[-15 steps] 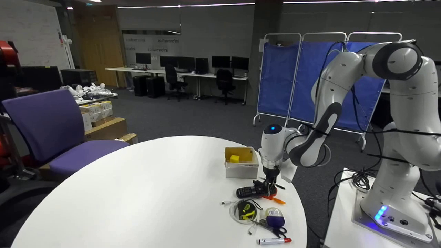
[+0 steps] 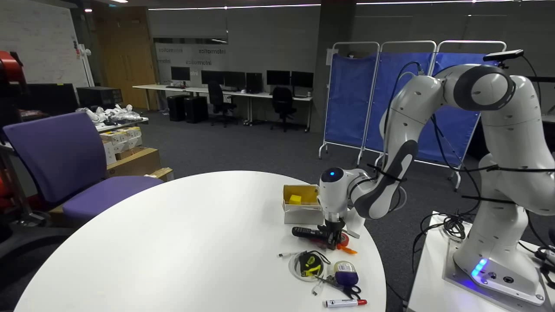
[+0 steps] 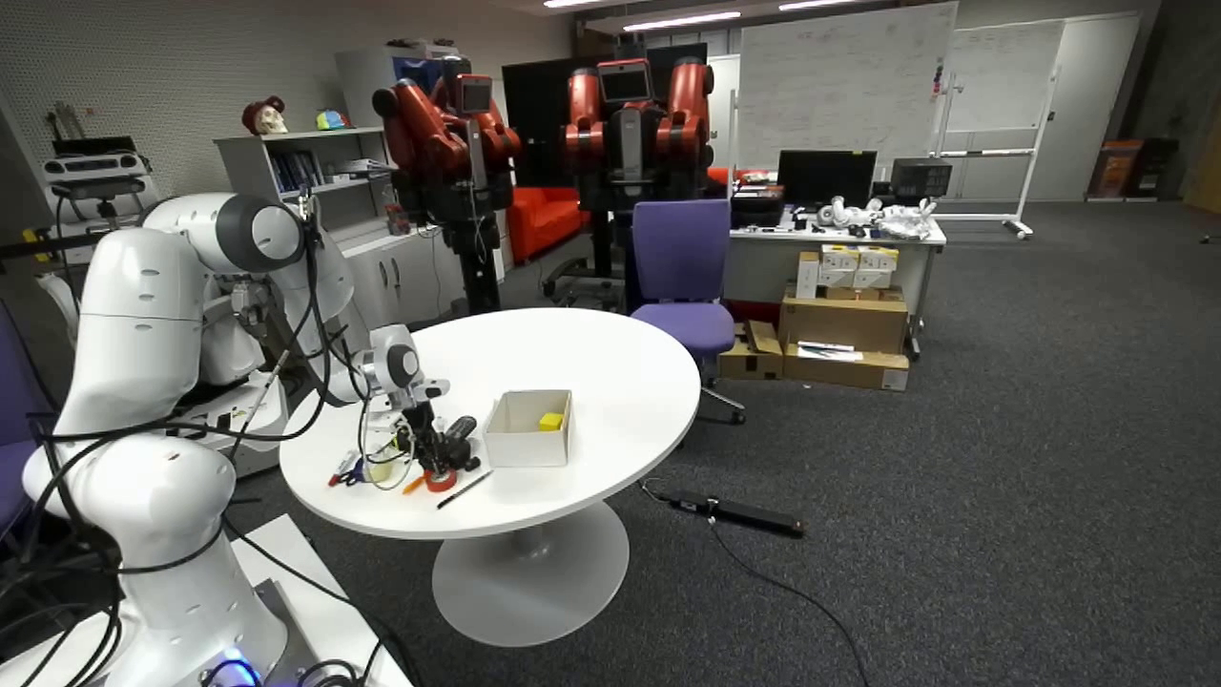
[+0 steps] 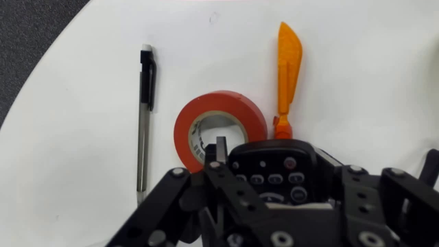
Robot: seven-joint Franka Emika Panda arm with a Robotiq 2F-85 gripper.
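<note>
In the wrist view a black remote (image 4: 276, 166) with grey buttons lies between the fingers of my gripper, which stand well apart. The left finger (image 4: 221, 150) is close to the remote's side; whether both fingers press on it cannot be made out. Exterior view 1 has my gripper (image 2: 331, 240) pointing down over one end of the remote (image 2: 308, 233), whose other end points left. The remote's lower part is hidden by the gripper in the wrist view.
Beside the fingers lie red tape (image 4: 247, 111), an orange plastic knife (image 4: 288, 66) and a pen (image 4: 144, 115). An open box (image 2: 302, 214) holding a yellow block (image 2: 295, 199) stands behind. Tape measure (image 2: 311, 264), scissors (image 2: 349, 291) and marker (image 2: 344, 302) lie nearer; the table's left is clear.
My gripper has moved left and lower in exterior view 1. The remote has shifted left and slightly up in the picture, and its angle has changed.
</note>
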